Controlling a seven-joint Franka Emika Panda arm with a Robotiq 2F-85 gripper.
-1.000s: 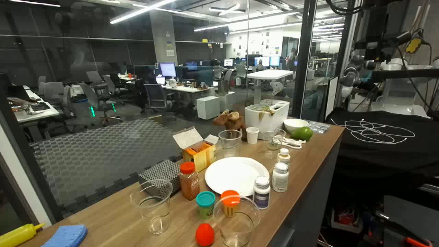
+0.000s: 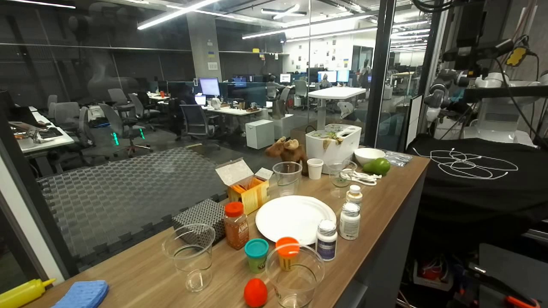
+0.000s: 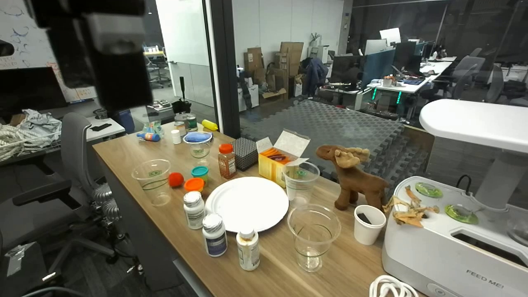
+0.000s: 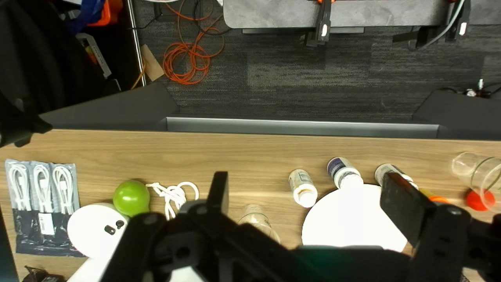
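In the wrist view my gripper is open above the table, its two dark fingers wide apart and nothing held. Below it are a white plate and small white bottles, one of them a bottle lying in view between the fingers. Exterior view 2 shows the plate mid-table, with three pill bottles along its near side. An orange-lidded spice jar, a teal-lidded tub, an orange-lidded tub and a red ball stand beyond. Clear cups, among them one cup, surround these.
A yellow tea box, a brown moose toy, a paper cup and a white planter line the back. Green fruit, a white bowl and a white cable occupy one end. Bare wood runs along the front edge.
At the top right of exterior view 1 the dark arm part has shifted slightly. Everything on the table stands where it was.
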